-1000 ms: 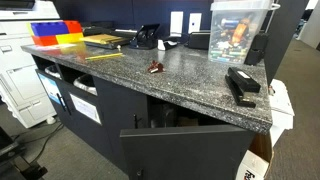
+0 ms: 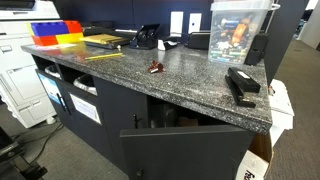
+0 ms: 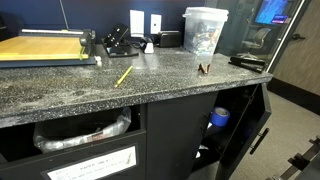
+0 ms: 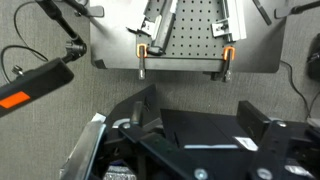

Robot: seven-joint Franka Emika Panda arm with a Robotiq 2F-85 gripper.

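My gripper shows at the bottom of the wrist view, its two dark fingers spread wide apart, with nothing seen held between them. Below it lie the floor and the edge of a metal base plate [image 4: 215,70]. In exterior view 1 a dark cabinet door [image 2: 185,152] stands swung out under the speckled countertop [image 2: 185,85]. Inside the cabinet, a blue roll [image 3: 219,117] can be seen in exterior view 2. On the counter are a yellow pencil [image 3: 124,75], a small reddish-brown object [image 2: 155,67] and a black stapler [image 2: 242,87].
A clear bin [image 2: 237,30] with mixed contents stands at the counter's back. A black phone [image 2: 147,37], a paper cutter [image 3: 42,48] and coloured blocks [image 2: 58,32] are farther along. An open compartment [image 3: 85,128] holds a plastic-lined bin. Mid-counter is mostly clear.
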